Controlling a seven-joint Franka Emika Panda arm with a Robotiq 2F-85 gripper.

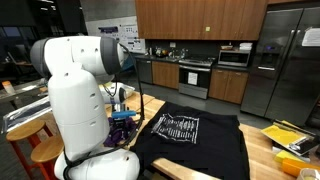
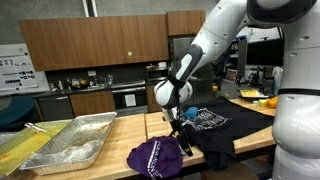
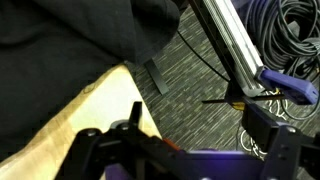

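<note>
A crumpled purple cloth (image 2: 160, 156) lies on the near part of the wooden table, and in exterior view 1 the cloth (image 1: 120, 133) is partly behind the arm. My gripper (image 2: 182, 142) is low, pointing down by the cloth's right side; whether it touches the cloth cannot be made out. In the wrist view the gripper stands open, its two dark fingers wide apart with nothing held between them. A large black cloth (image 1: 196, 138) with pale printing is spread over the table.
Foil trays stand left of the purple cloth. Yellow items (image 1: 290, 140) sit at the table's far right. Beyond the table edge (image 3: 125, 85), the wrist view shows floor, a metal frame (image 3: 228, 45) and coiled cables (image 3: 290, 35).
</note>
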